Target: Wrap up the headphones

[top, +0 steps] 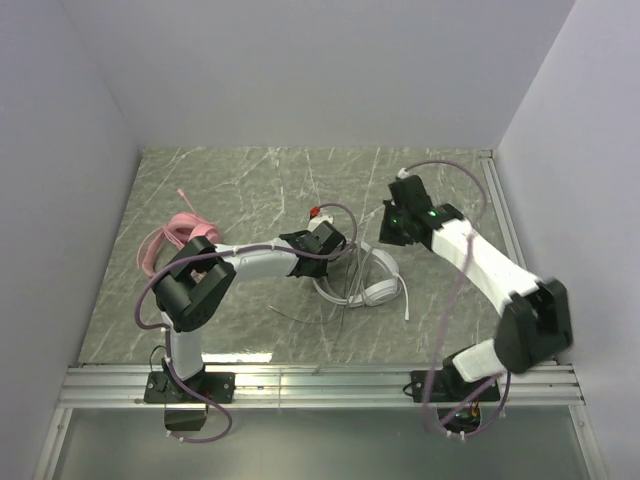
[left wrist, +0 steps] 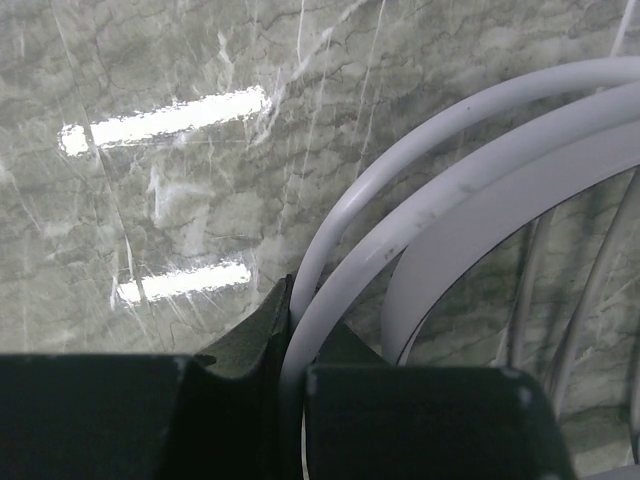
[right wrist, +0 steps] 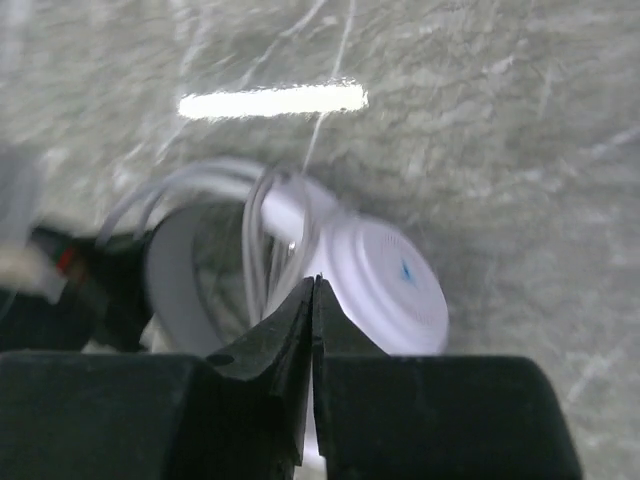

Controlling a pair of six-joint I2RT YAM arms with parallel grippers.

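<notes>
The white headphones (top: 381, 291) lie on the marble table, with loops of white cable lying across the band. My left gripper (top: 325, 268) is down at the band's left side; in the left wrist view it (left wrist: 295, 355) is shut on the white band and cable. My right gripper (top: 388, 224) hangs above and to the upper right of the headphones, blurred by motion. In the right wrist view its fingertips (right wrist: 305, 310) look together over the ear cup (right wrist: 385, 280) and cable loops (right wrist: 255, 250); nothing clear shows between them.
Pink headphones (top: 175, 230) lie at the left, behind the left arm. Walls border the table (top: 250, 175) at back and sides. The back and front middle of the table are clear.
</notes>
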